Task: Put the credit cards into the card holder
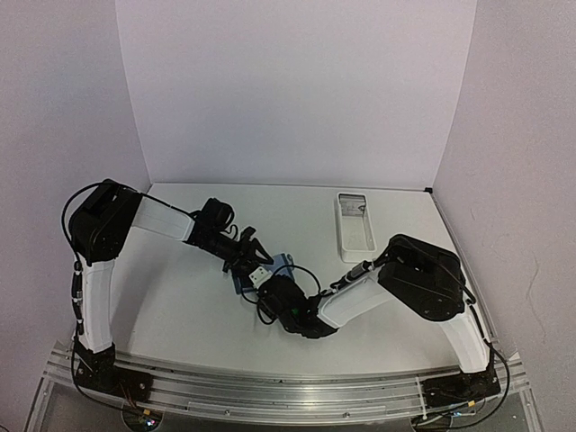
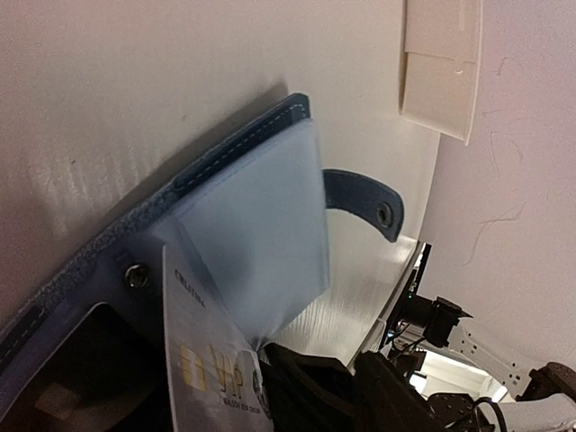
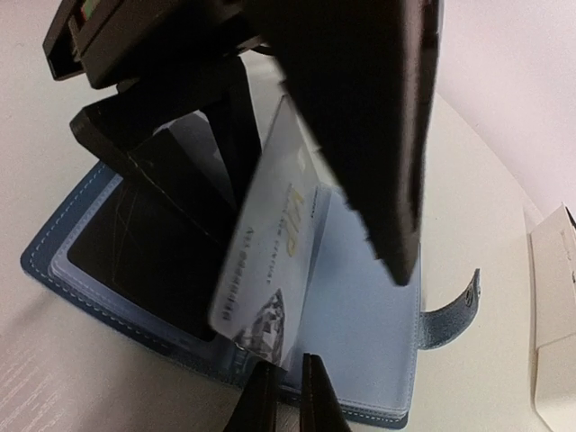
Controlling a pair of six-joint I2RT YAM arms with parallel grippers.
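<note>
The blue card holder (image 2: 252, 234) lies open mid-table under both grippers, its strap (image 2: 360, 198) out to one side. A pale VIP card (image 3: 261, 252) stands tilted in it over the clear sleeve, beside a black card or pocket (image 3: 126, 252). My left gripper (image 1: 254, 256) is over the holder at the card; in the right wrist view its dark fingers look part open, and whether they touch the card is unclear. My right gripper's fingertips (image 3: 288, 369) are shut at the holder's near edge, just below the card, with nothing visible between them.
A white tray (image 1: 355, 247) sits at the back right. The table (image 1: 171, 306) is otherwise clear around the arms. Metal rails run along the front edge, and walls close the sides and back.
</note>
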